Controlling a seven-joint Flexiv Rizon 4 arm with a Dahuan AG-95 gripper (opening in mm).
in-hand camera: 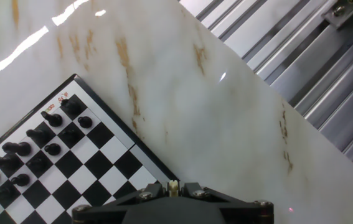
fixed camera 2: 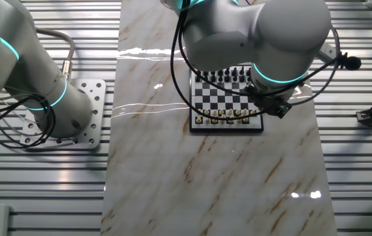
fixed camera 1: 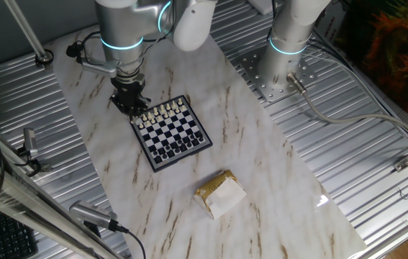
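Observation:
A black-framed chessboard (fixed camera 1: 170, 134) lies on the marble table, pale pieces (fixed camera 1: 166, 110) along one side and black pieces (fixed camera 1: 180, 149) along the opposite side. At the pale side's corner, just above the board's edge, is my gripper (fixed camera 1: 133, 114). Seen from the wrist, the fingers close in on a small pale-gold chess piece (in-hand camera: 174, 188), with its top showing between the tips; my gripper looks shut on it. Whether the piece touches the board is hidden. Black pieces (in-hand camera: 52, 118) stand at the left in the wrist view. The arm covers the board's right part in exterior view 2.
A gold and white packet (fixed camera 1: 220, 194) sits on the table, apart from the board. Bare marble (fixed camera 2: 205, 177) extends widely beyond the board's pale side. My own arm (fixed camera 1: 287, 54) rises from a base plate beside the table. Slatted metal (in-hand camera: 325, 81) borders the tabletop.

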